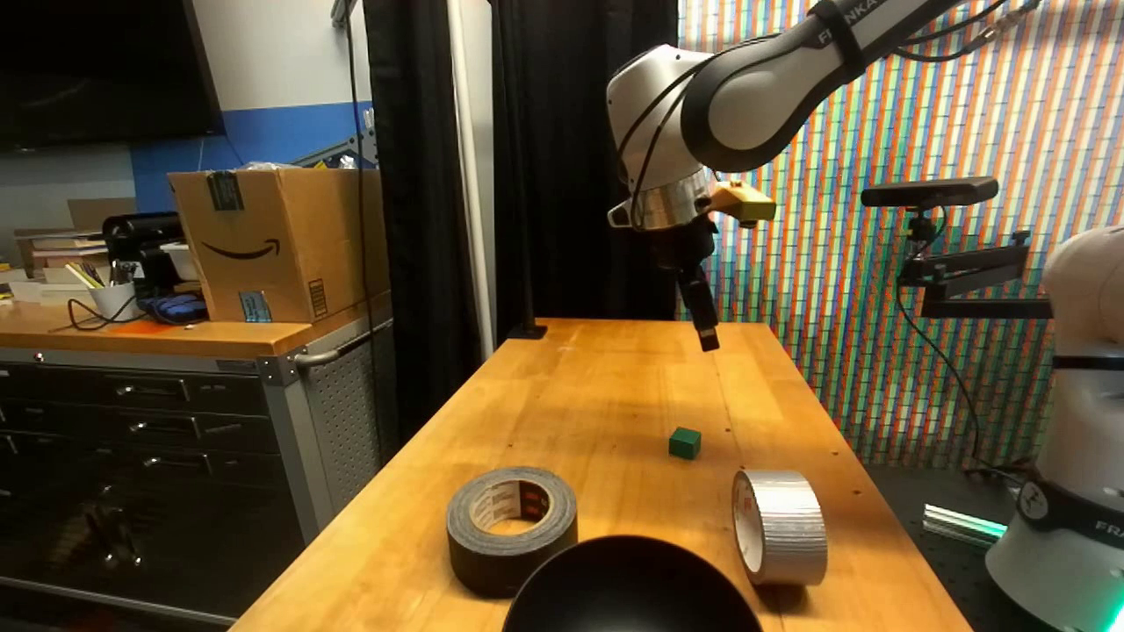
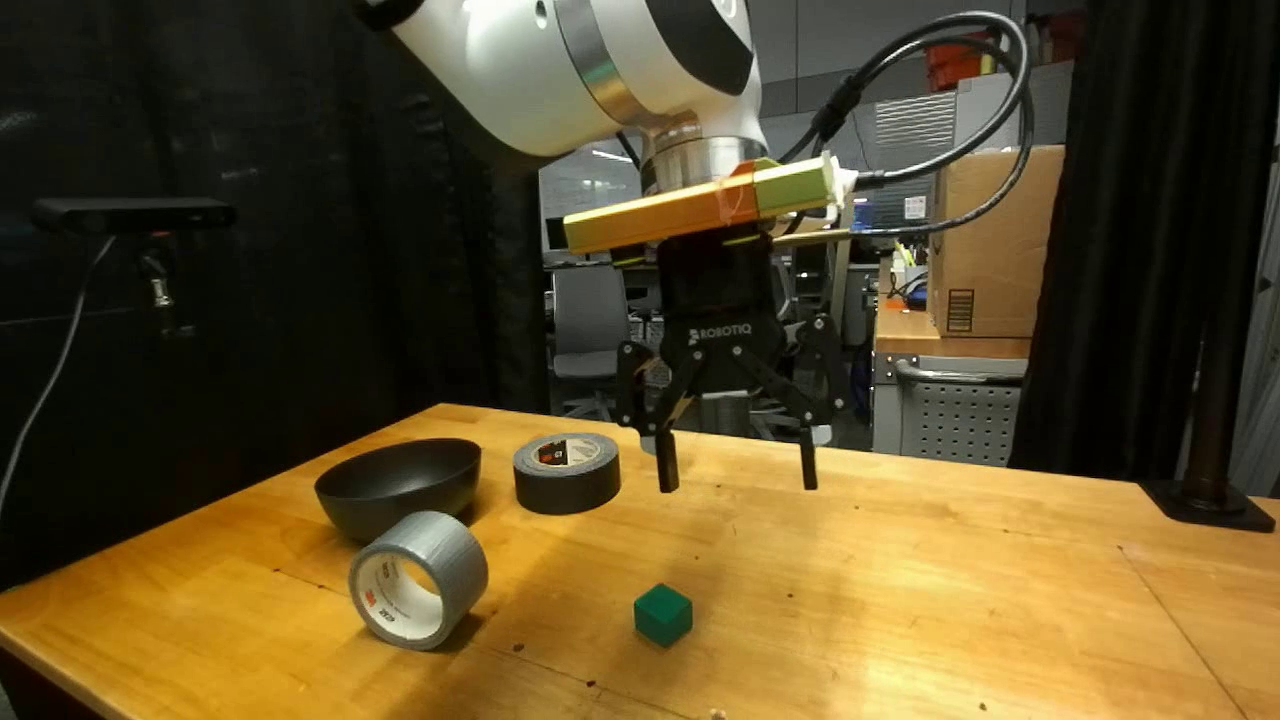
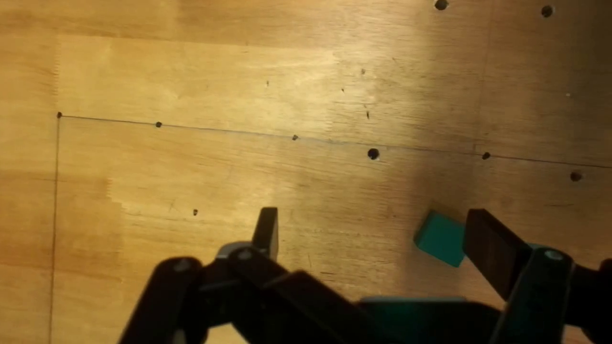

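Note:
My gripper [image 2: 737,478] hangs above the wooden table, its fingers wide open and nothing between them. A small green cube [image 2: 663,614] lies on the table, below and apart from the gripper. In the wrist view the cube [image 3: 442,238] shows just inside the right finger [image 3: 494,249], which hides a bit of its edge. Exterior view 1 has the gripper [image 1: 708,342] higher than the cube [image 1: 685,442] and farther back along the table.
A black bowl [image 2: 402,482], a dark tape roll lying flat [image 2: 566,475] and a silver tape roll on its side [image 2: 419,582] stand together at one end of the table [image 2: 960,564]. Around the cube the surface is clear.

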